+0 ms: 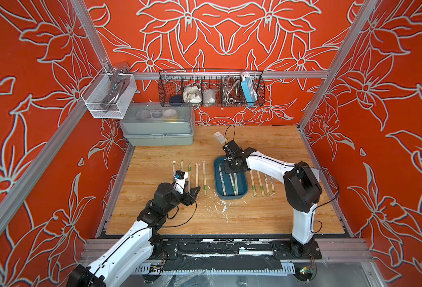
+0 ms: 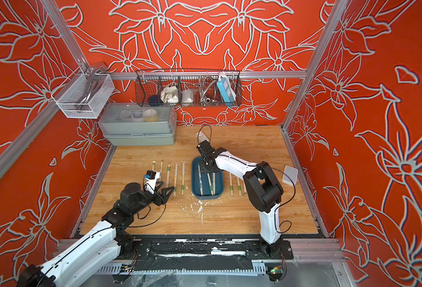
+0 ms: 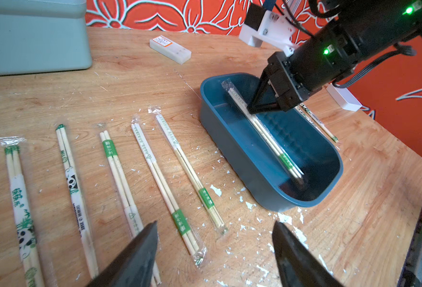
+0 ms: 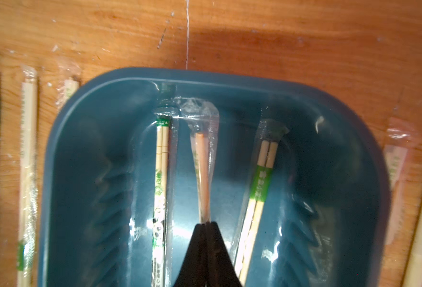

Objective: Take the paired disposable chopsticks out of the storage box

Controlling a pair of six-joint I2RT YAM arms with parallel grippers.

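Observation:
The blue storage box [image 4: 53, 191] stands mid-table with three wrapped chopstick pairs in it. In the right wrist view a panda-print pair [image 4: 159, 196] lies left and a green-banded pair [image 4: 259, 184] right. Between them a middle pair [image 4: 201, 167] stands on edge, its wrapper running to the tips of my right gripper, which is shut on it. The lower part of that pair is hidden by the fingers. Left of the box, my left gripper is open above the table, empty, near a row of wrapped chopsticks [image 3: 165, 186].
More wrapped chopsticks [image 1: 259, 183] lie right of the box. A grey lidded case [image 1: 158, 134] stands at the back left, and a small white block [image 3: 170, 48] lies behind the box. White flakes [image 1: 224, 206] dot the clear front area.

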